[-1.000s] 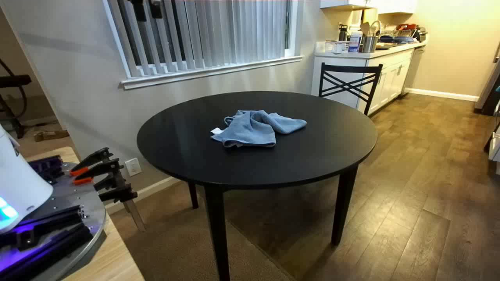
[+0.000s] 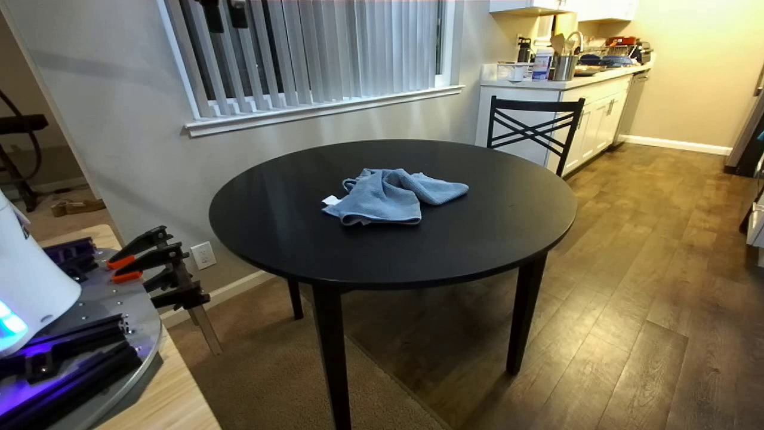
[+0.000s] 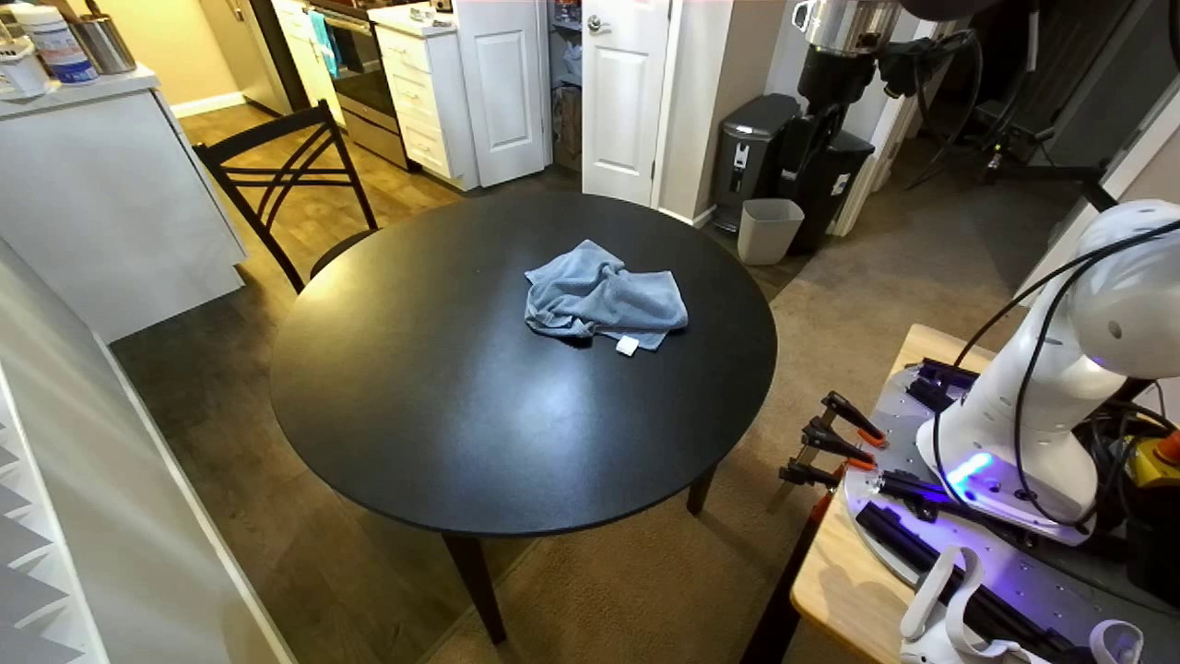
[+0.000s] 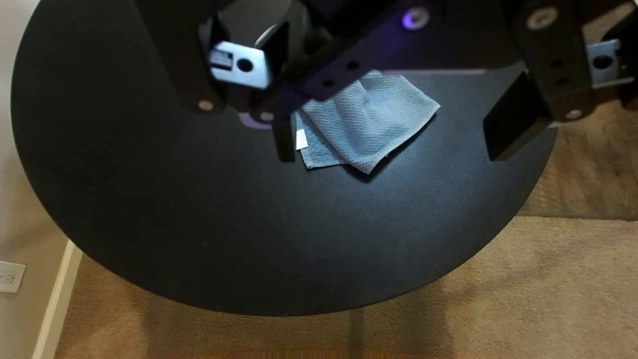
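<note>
A crumpled blue cloth (image 2: 387, 197) with a small white tag lies near the middle of the round black table (image 2: 286, 247). In exterior view 2 the same cloth (image 3: 608, 297) shows loose folds, its tag at the lower edge. My gripper stands open in the wrist view, its two fingers wide apart. Between and beyond them the cloth (image 4: 383, 116) is seen on the tabletop, its far part hidden behind the gripper body. Only the fingertips (image 2: 238, 14) show at the top of exterior view 1, high above the table and well clear of the cloth.
A black chair (image 2: 537, 129) stands at the table's far side by the kitchen counter. Clamps (image 2: 154, 258) hold the robot's wooden stand near the table. A windowed wall runs along one side. Apart from the cloth, the tabletop is bare.
</note>
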